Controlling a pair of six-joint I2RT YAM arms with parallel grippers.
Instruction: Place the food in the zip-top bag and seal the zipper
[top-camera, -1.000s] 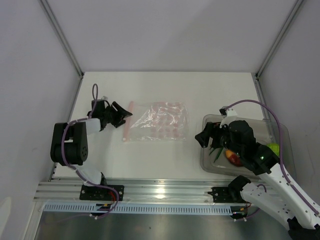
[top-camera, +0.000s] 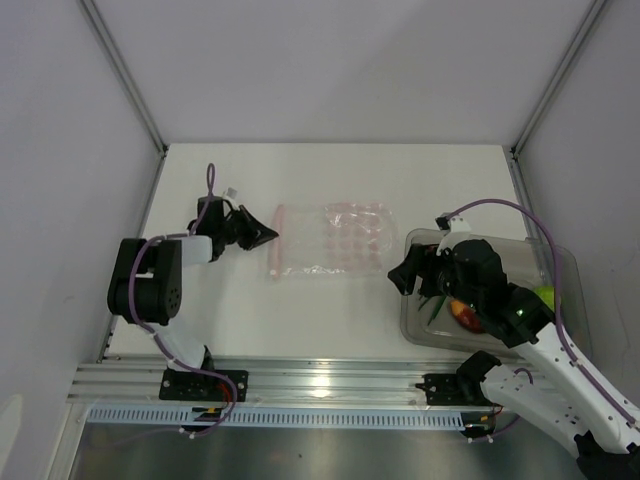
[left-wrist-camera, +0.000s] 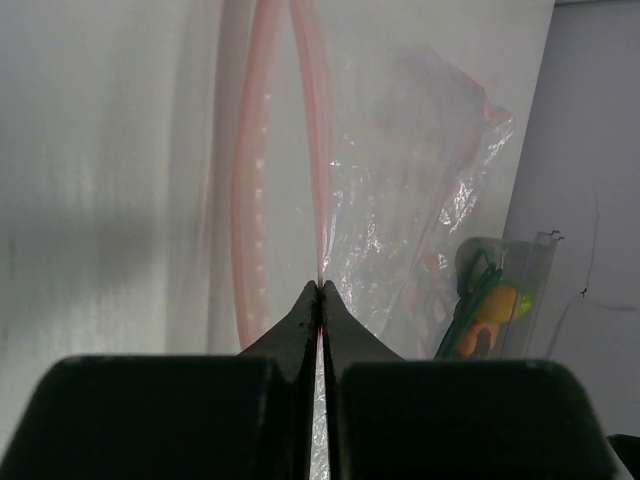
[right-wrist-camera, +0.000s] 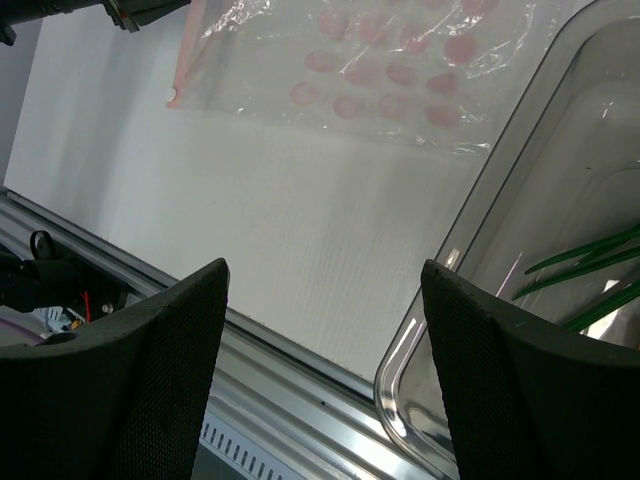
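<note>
The clear zip bag, printed with pink spots, lies flat mid-table, its pink zipper end facing left. In the left wrist view two pink strips stand apart. The tips of my left gripper are shut on the upper strip, which runs straight into them. Over the left rim of the clear bin hangs my right gripper, its fingers wide with nothing between them. The bin holds the food: a red and orange piece, a bright green one and dark green stalks. The right arm partly hides it.
White tabletop is clear in front of the bag and behind it. A metal rail runs along the front edge. Grey walls enclose the sides and back.
My left gripper has closed and shifted a little to the right. The bag has slid right with it, closer to the bin. The right arm has stayed still.
</note>
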